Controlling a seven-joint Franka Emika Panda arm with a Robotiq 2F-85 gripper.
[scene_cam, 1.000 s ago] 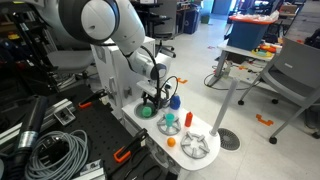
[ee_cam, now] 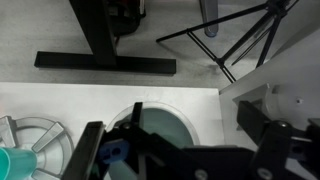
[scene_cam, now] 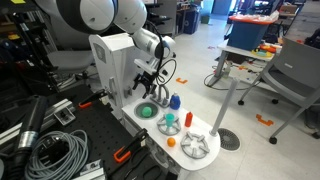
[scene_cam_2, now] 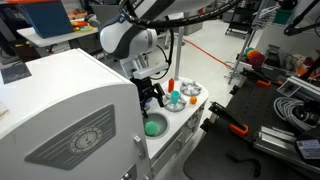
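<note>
Above the far end of the white table, close beside the white cabinet, hangs my gripper. In the wrist view the two dark fingers of my gripper stand wide apart, and nothing shows between them. A green object rests in a grey round dish below the arm; part of the dish appears beneath the fingers in the wrist view. To the right of this dish, a teal cup sits on a metal burner-like stand.
Around the teal cup are a blue bottle, a red bottle, a small orange object and another metal stand. A black table with red clamps borders the white one.
My gripper has risen from low over the dish and shifted left toward the white cabinet. The objects on the table appear unmoved.
</note>
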